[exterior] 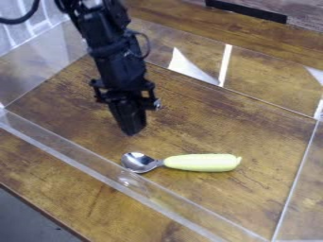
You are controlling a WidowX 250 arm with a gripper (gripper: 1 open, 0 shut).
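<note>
The black robot gripper [130, 120] hangs over the middle left of the wooden board, a little blurred, its tip pointing down above and to the left of a spoon. Its fingers look closed, with nothing visible between them. The spoon lies flat below it, with a shiny metal bowl [139, 162] on the left and a thick pale yellow-green handle [202, 163] reaching to the right.
Clear plastic walls [292, 194] border the wooden work area, with white patches [202, 66] at the back. A dark strip [246, 11] lies at the top right. The wood right of the gripper is clear.
</note>
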